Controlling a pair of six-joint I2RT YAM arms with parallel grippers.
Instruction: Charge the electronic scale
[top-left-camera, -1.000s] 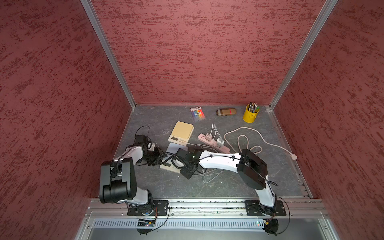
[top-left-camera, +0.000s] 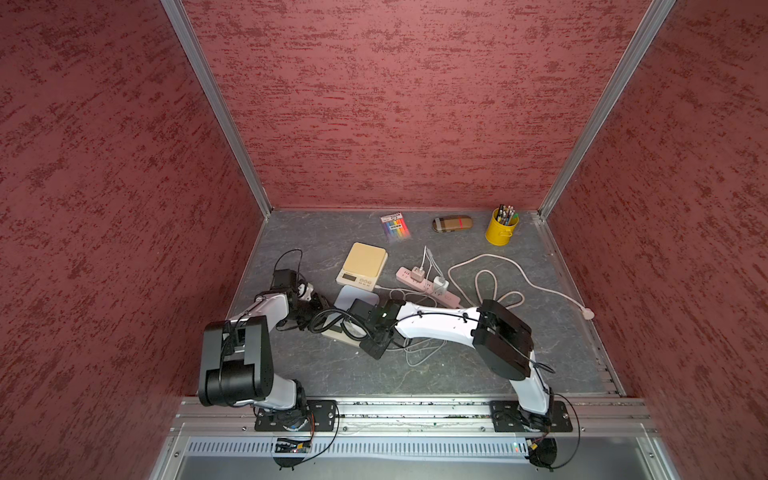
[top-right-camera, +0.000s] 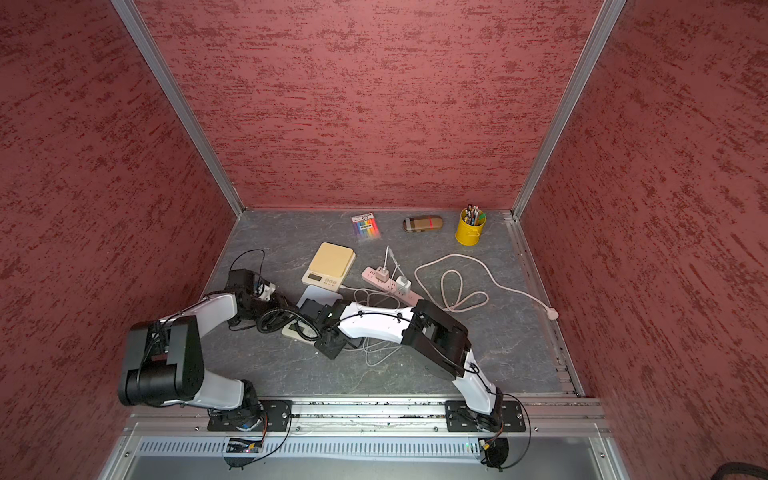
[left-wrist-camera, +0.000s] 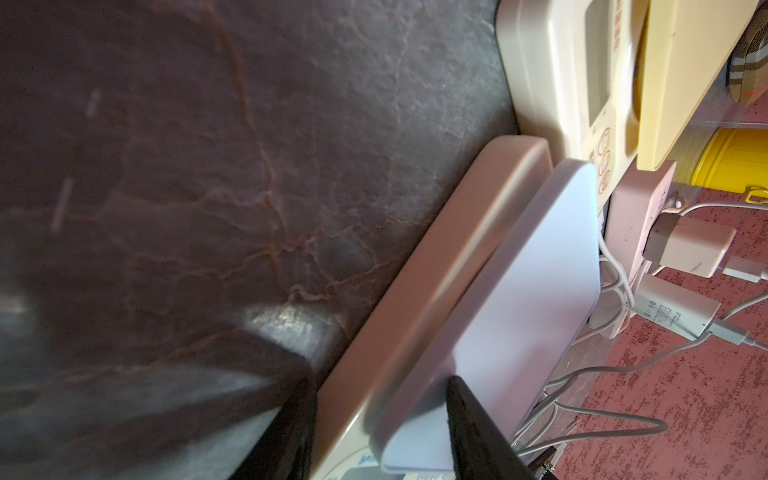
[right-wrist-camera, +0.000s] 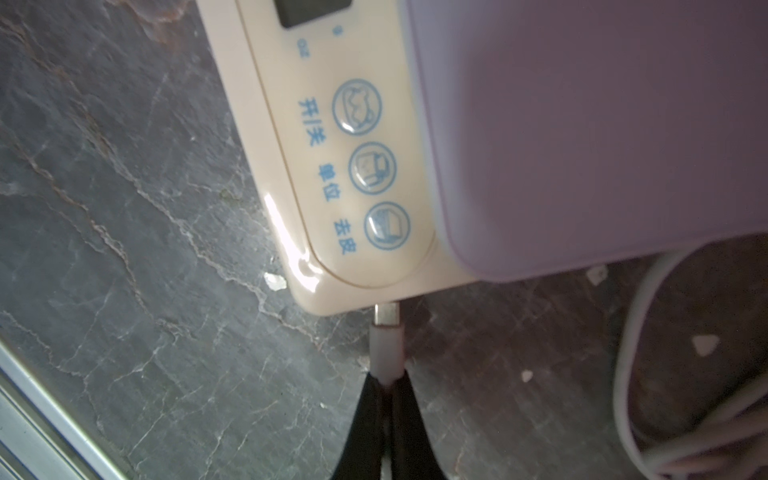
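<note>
The cream electronic scale with a lilac weighing plate lies on the grey table, its button panel (right-wrist-camera: 372, 168) showing in the right wrist view. My right gripper is shut on the white cable plug (right-wrist-camera: 386, 348). The plug's metal tip (right-wrist-camera: 387, 313) meets the scale's side edge and stays partly visible; I cannot tell how far it enters. In the left wrist view, my left gripper is part open at the scale's opposite end, one finger either side of the body edge (left-wrist-camera: 432, 280) and the lilac plate (left-wrist-camera: 512, 312). Whether the fingers touch it is unclear.
A second, yellow-topped scale (top-left-camera: 363, 261) sits just behind. To the right lie a pink power strip (top-left-camera: 408, 277) with white adapters and a loose white cable (top-left-camera: 492, 280). A yellow pencil bucket (top-left-camera: 500, 232) stands at the back right.
The lilac-plated scale has shifted slightly right, towards my right gripper. My left gripper has edged right with it, while the right arm has barely moved.
</note>
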